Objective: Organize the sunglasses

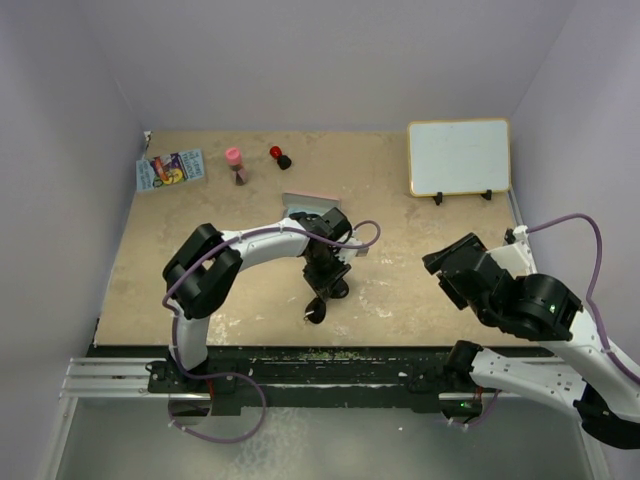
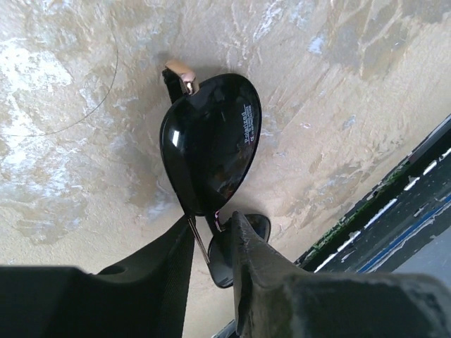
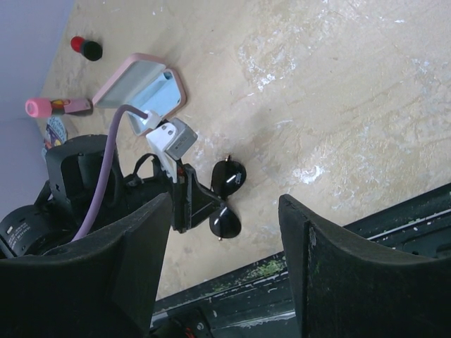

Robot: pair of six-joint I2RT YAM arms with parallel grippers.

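The black sunglasses lie on the table near its front edge, also visible in the right wrist view [image 3: 227,177]. My left gripper is down at their middle, fingertips on the thin frame between the lenses; whether it grips cannot be told. A pink-rimmed case [image 3: 151,91] stands open behind my left arm, partly hidden in the top view. My right gripper [image 1: 445,270] hangs over the table's right side, apart from the sunglasses, its fingers apart with nothing visible between them.
A pink bottle [image 1: 236,165], a red-and-black object [image 1: 280,158] and a colourful box [image 1: 170,170] sit at the back left. A whiteboard [image 1: 459,155] stands at the back right. The table's centre-right is clear.
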